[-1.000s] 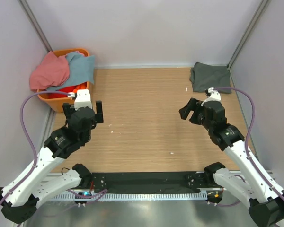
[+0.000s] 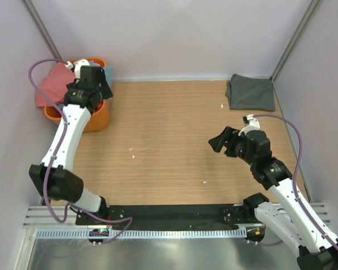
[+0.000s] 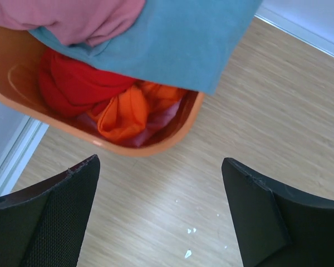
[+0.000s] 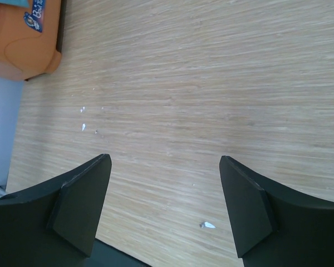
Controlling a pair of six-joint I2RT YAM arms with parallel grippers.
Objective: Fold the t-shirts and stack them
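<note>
At the back left, an orange basket (image 2: 99, 119) is heaped with shirts: a pink one (image 2: 55, 83) and a blue one (image 3: 172, 47) on top, red (image 3: 80, 83) and orange (image 3: 124, 114) cloth lower down inside. My left gripper (image 2: 90, 90) hangs over the basket in the top view, hiding part of it; its fingers are open with only bare table and basket visible between them in the left wrist view. A dark grey shirt (image 2: 251, 93) lies folded flat at the back right. Over the right-hand table, my right gripper (image 2: 221, 148) stands open and empty.
The wooden table (image 2: 163, 140) is bare across the middle, apart from a few tiny white flecks. White walls close in the back, left and right sides. The basket stands close to the left wall.
The left arm has swung from the front left of the table up to the basket. My right gripper has shifted slightly left and toward the front. The shirts look unmoved where visible.
</note>
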